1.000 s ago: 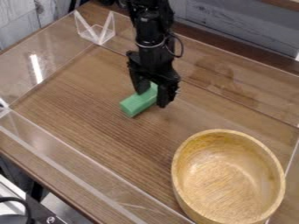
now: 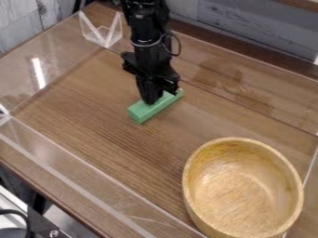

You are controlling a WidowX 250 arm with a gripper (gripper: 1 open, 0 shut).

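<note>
The black robot gripper (image 2: 154, 91) comes down from the top of the view onto a green rectangular block (image 2: 152, 110) lying on the wooden table (image 2: 87, 130). Its fingertips are at the upper part of the block, partly over it. Whether anything is between the fingers is too dark and small to see.
A large cream oval bowl (image 2: 243, 195) fills the lower right. A clear plastic item (image 2: 102, 28) is at the top left, and another (image 2: 4, 113) at the left edge. The table's left and near middle are clear, apart from the clear plastic items.
Over the last second the gripper has moved left and a little up from the block's right side to over its upper part. The block looks little moved.
</note>
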